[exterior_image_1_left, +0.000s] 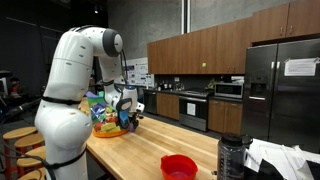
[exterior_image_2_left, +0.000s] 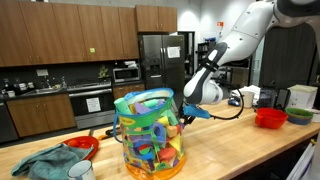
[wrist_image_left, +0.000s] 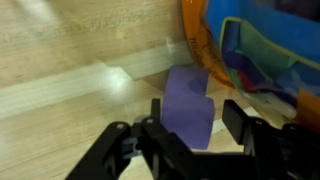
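A purple block (wrist_image_left: 188, 112) lies on the wooden table, right next to the colorful mesh basket (wrist_image_left: 270, 70) in the wrist view. My gripper is over this block, one finger on either side. The fingers stand part open, and a narrow gap shows beside the block, so no firm hold is visible. From the second exterior view, my gripper (exterior_image_2_left: 184, 120) is low at the right side of the mesh basket (exterior_image_2_left: 150, 135), which is filled with colorful items. In that view the block cannot be made out.
A red bowl (exterior_image_1_left: 179, 167) stands on the near part of the table, with a black canister (exterior_image_1_left: 231, 157) to its right. Across the table are a red tray (exterior_image_2_left: 83, 145) and a white cup (exterior_image_2_left: 81, 171). The middle of the tabletop is clear.
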